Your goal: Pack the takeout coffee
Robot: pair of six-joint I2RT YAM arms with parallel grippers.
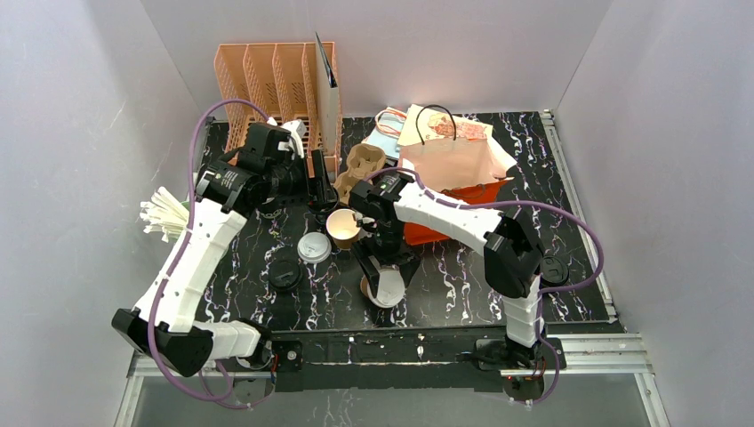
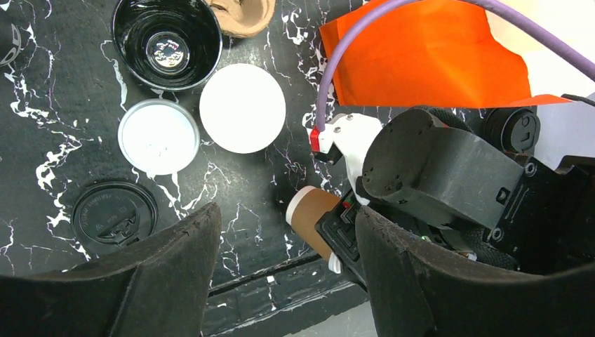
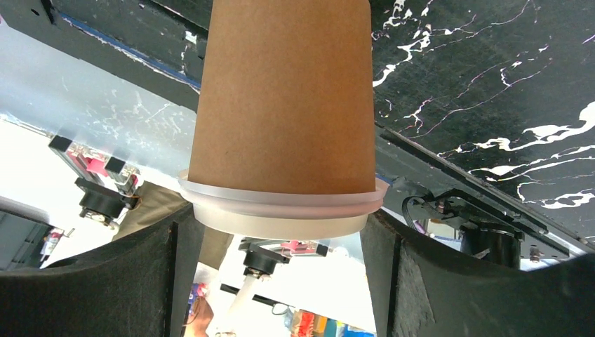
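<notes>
A brown paper cup with a pale lid (image 3: 284, 105) lies on its side between the fingers of my right gripper (image 1: 384, 271), near the front edge; the open fingers leave contact unclear. My left gripper (image 1: 318, 178) hangs over the back left, open and empty. Below it are a black bowl (image 2: 165, 45), a cream round cup top (image 2: 242, 108), white lids (image 2: 158, 136) and a black lid (image 2: 114, 214). A cardboard carrier (image 1: 363, 169) sits behind them. An orange bag (image 1: 458, 191) stands open at the back right.
An orange divider rack (image 1: 267, 80) stands at the back left. Pale bundled items (image 1: 163, 212) are by the left wall. Another black lid (image 1: 554, 269) lies at the right. The front centre-right is clear.
</notes>
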